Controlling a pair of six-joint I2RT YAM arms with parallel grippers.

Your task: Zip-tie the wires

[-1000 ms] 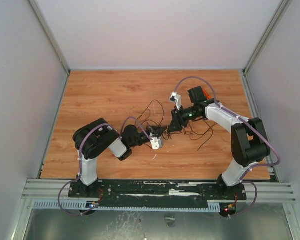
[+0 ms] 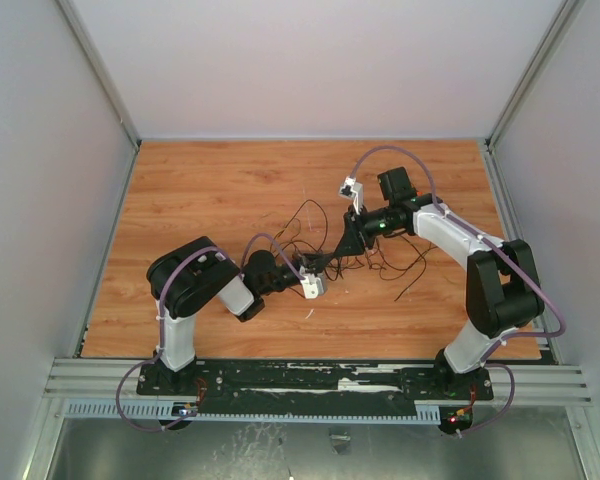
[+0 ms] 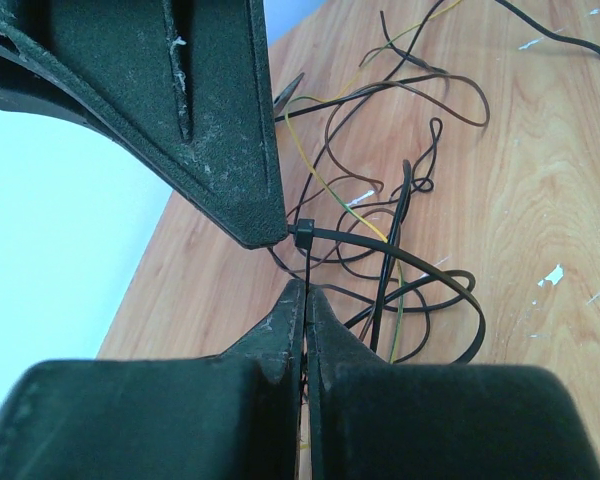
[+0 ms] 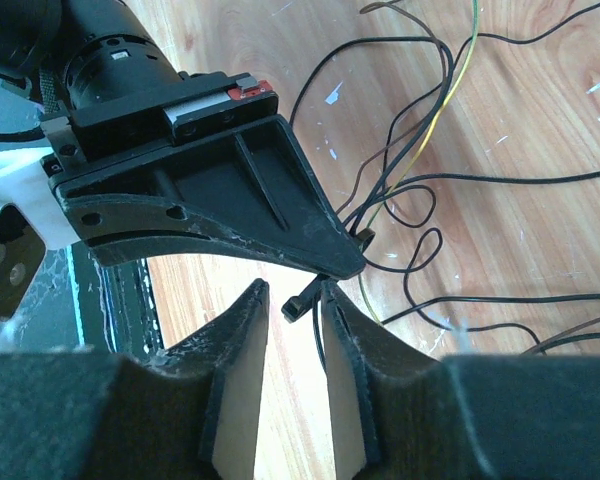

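Observation:
A black zip tie [image 3: 442, 274] loops around dark wires [image 3: 390, 265], its small square head [image 3: 303, 233] just beyond my left fingertips. The left gripper is shut, with the thin strap running edge-on between its fingers. One finger [image 3: 230, 180] of my right gripper reaches close beside that head; whether they touch is hard to tell. In the right wrist view my right gripper is part open. The zip tie's small square head [image 4: 302, 305] sticks out below the left fingertip, in line with the right gripper's gap, and seems not clamped.
Loose black wires [image 4: 480, 298] and a yellow one [image 4: 445, 105] spread over the wooden table [image 2: 205, 200]. Both arms meet near the table's middle, their tips nearly touching in the top view. The table's back and left stretches are bare.
Over the last second my right gripper has shifted slightly, mostly upward. The left arm and the wires look unmoved.

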